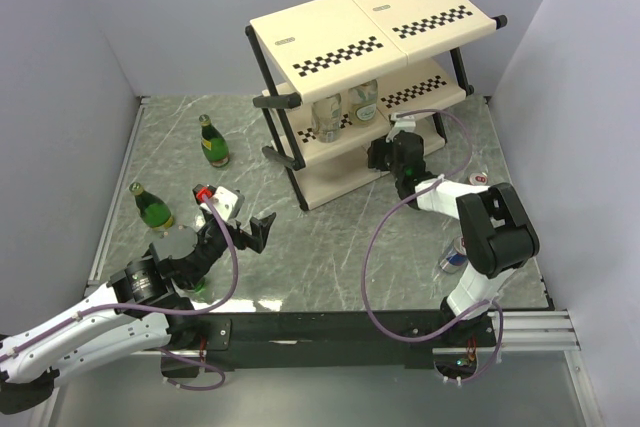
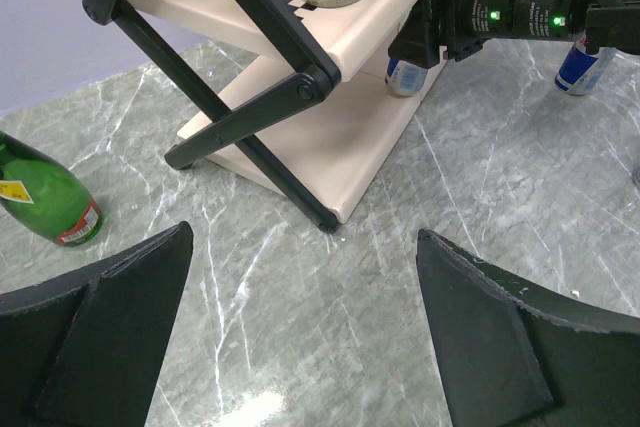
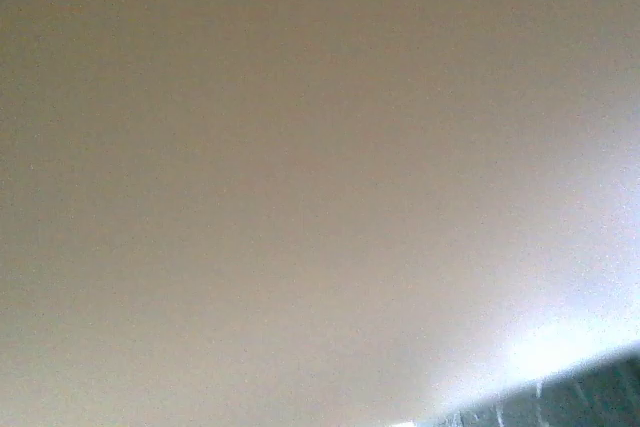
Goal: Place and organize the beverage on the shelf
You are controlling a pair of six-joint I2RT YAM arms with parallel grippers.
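The cream shelf [image 1: 335, 184] stands at the back with black side legs. Two tall cans [image 1: 326, 117] rest on its middle tier. At the lower tier my right gripper [image 1: 377, 155] reaches in from the right. In the left wrist view, a blue and silver can [image 2: 407, 78] shows just under the right gripper's dark fingers [image 2: 408, 44], which are shut on it; the can is upright or nearly so, close above or on the bottom board. The right wrist view is a beige blur. My left gripper is open and empty over the front left of the table.
Green bottles stand at the left, one [image 1: 213, 143] near the shelf and another [image 1: 152, 208] nearer the left edge. A blue can [image 1: 454, 255] and another can [image 1: 478, 179] are at the right. The centre of the table is clear.
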